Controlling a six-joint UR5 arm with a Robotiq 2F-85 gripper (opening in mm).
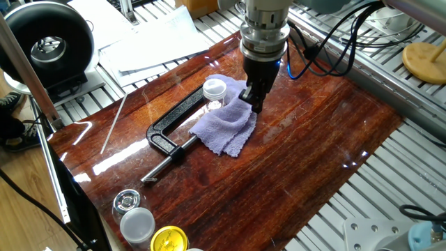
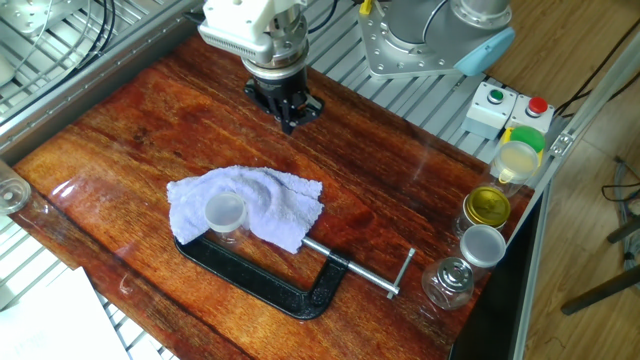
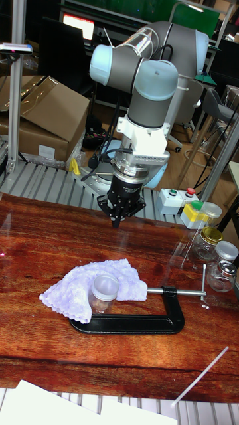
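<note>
A crumpled lavender cloth (image 2: 275, 205) lies on the reddish-brown wooden table, partly over a black C-clamp (image 2: 255, 283). A clear jar with a frosted white lid (image 2: 227, 211) stands upright beside the cloth, within the clamp's frame as seen in the first exterior view. My gripper (image 2: 288, 128) points down above the table with its fingertips together, and nothing shows between them. In the third exterior view the gripper (image 3: 117, 225) hangs behind the cloth (image 3: 71, 289), on the arm's side, clear of both cloth and jar.
Several lidded jars, among them one with a gold lid (image 2: 488, 206) and one with a white lid (image 2: 482, 246), stand along one table edge. The clamp's screw bar (image 2: 350, 265) extends toward them. White papers (image 1: 150, 45) lie off the table. A wide stretch of bare wood (image 1: 306, 160) is free.
</note>
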